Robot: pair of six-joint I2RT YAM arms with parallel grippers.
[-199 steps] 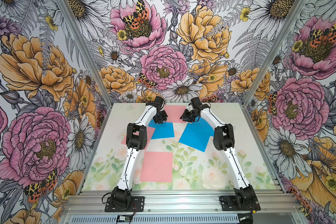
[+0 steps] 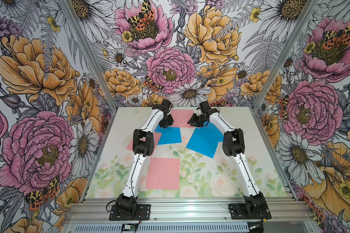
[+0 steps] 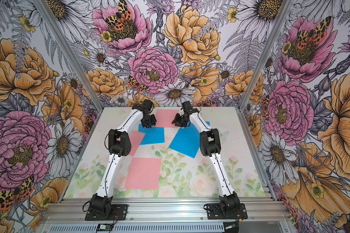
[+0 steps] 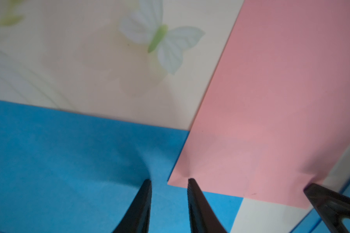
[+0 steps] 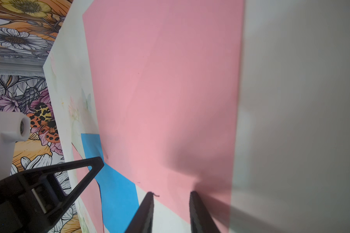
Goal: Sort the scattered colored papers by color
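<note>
Between my two grippers, the back pink paper lies flat near the table's far edge. One corner of it overlaps the left blue paper, as the left wrist view shows. My left gripper is open, its fingertips spread either side of that pink corner. Open too, my right gripper is at the pink sheet's near right corner; one fingertip appears over the pink. Contact with paper cannot be told. A larger blue paper lies at right, partly under the right arm.
A left pink paper lies partly hidden by the left arm, against the left blue sheet. Another, the front pink paper, lies alone. Bare table extends front right, printed with flowers.
Both arms have shifted only slightly around the back pink sheet, most visibly at the left elbow. The papers show no visible movement.
</note>
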